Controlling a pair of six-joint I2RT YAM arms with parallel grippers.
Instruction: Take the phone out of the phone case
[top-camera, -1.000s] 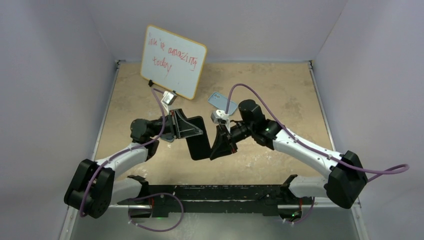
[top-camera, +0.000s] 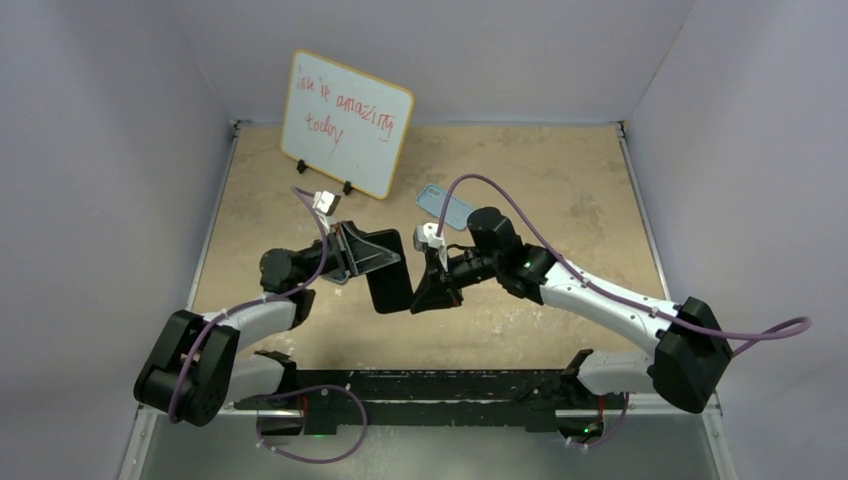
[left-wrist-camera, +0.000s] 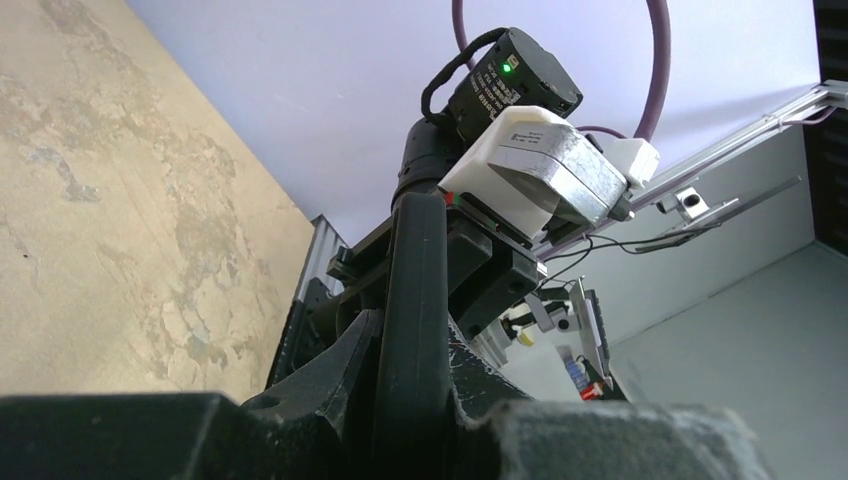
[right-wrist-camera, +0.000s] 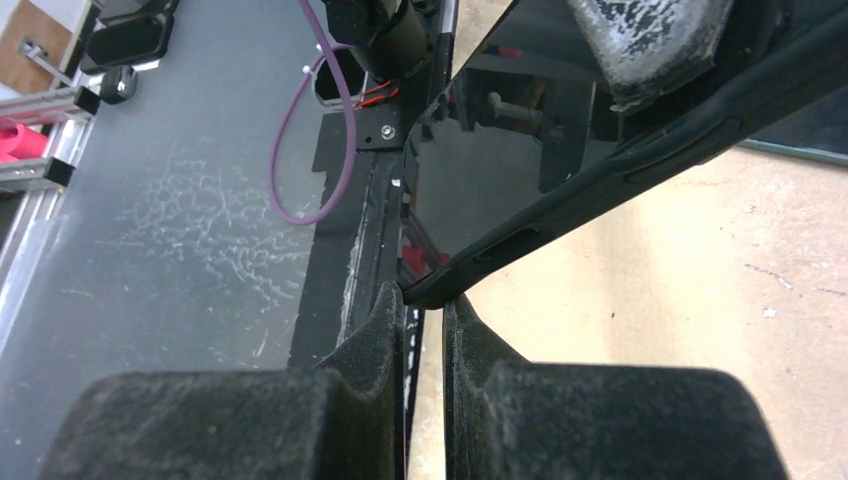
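In the top view a black phone (top-camera: 390, 285) hangs above the table between my two grippers; whether a case is around it is hard to tell. My left gripper (top-camera: 385, 255) lies over its upper part; in the left wrist view the dark phone edge (left-wrist-camera: 410, 300) stands upright close up, and whether the gripper is open or shut is unclear. My right gripper (top-camera: 420, 298) is shut on the phone's lower corner. In the right wrist view that corner, with a black rim (right-wrist-camera: 560, 210), sits at its fingertips (right-wrist-camera: 425, 305), and a padded left finger (right-wrist-camera: 650, 40) rests over the dark glossy face.
A light-blue phone or case (top-camera: 445, 205) lies on the table (top-camera: 540, 180) behind the grippers. Another item (top-camera: 337, 280) is mostly hidden under the left arm. A whiteboard (top-camera: 345, 120) stands at the back left. The right part of the table is clear.
Compared with a second ago, both grippers and the held phone have shifted slightly toward the left and back.
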